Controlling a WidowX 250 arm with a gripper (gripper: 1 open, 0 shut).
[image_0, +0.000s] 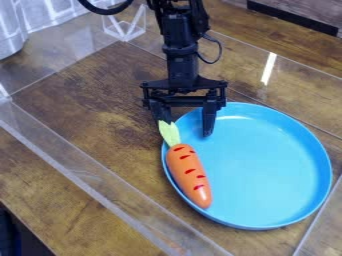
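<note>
A toy carrot (190, 173), orange with red marks and pale green leaves, lies along the left part of a round blue plate (267, 165), its leaf end at the rim. The black gripper (185, 124) hangs low at the plate's back-left rim, just above and behind the carrot's leaves, its fingers apart with nothing seen held between them.
The plate rests on a dark wooden table (94, 130) with clear strips along it. The table left of the plate is bare. A white item (11, 25) stands at the back left corner.
</note>
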